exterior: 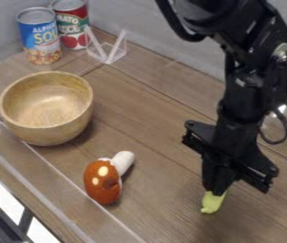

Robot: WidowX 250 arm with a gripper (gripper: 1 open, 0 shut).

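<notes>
My black gripper (pixel 220 171) is low over the right part of the wooden table, its fingers around a long pale yellow-green object (pixel 212 202), which lies on the table and shows only at its near end. The gripper hides the rest of it, and whether the fingers touch it cannot be seen.
A wooden bowl (pixel 46 111) sits at the left. An orange-brown mushroom-like object (pixel 103 180) with a white end lies front centre-left. Two cans, blue (pixel 41 36) and red (pixel 72 24), stand at the back left. The table's middle is clear.
</notes>
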